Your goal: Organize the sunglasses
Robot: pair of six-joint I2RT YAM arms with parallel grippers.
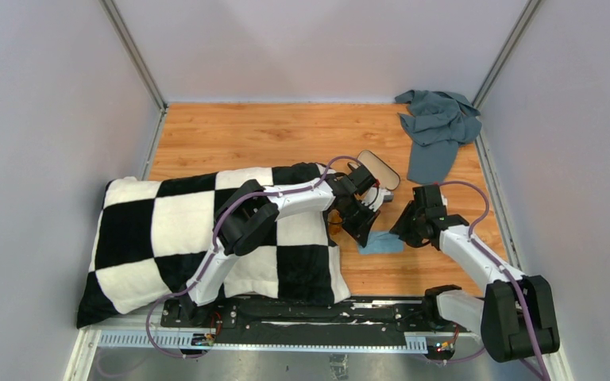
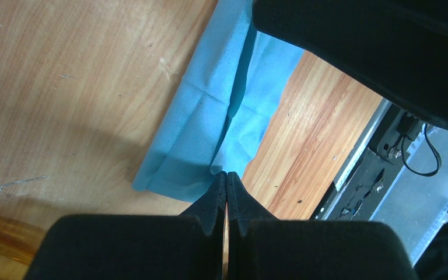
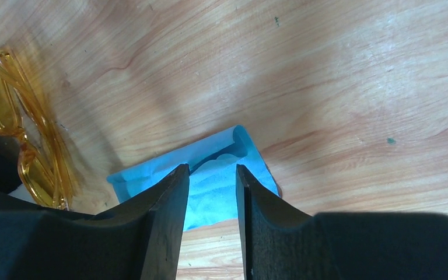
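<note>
A folded blue cloth (image 1: 382,243) lies on the wooden table between my two grippers. My left gripper is shut, its fingertips at the cloth's near end; whether a bit of cloth is pinched between them I cannot tell. Over the other end stands my right gripper, partly open, with the blue cloth (image 3: 227,189) visible beyond the gap and nothing gripped. Amber sunglasses (image 3: 35,134) with folded temples lie to the left in the right wrist view. Behind the left gripper sits a beige case (image 1: 380,170), partly covered by the arm in the top view.
A black-and-white checkered blanket (image 1: 187,222) covers the table's left side under my left arm. Crumpled grey-blue fabric (image 1: 441,127) lies at the back right. Bare wood (image 1: 278,131) stretches along the back.
</note>
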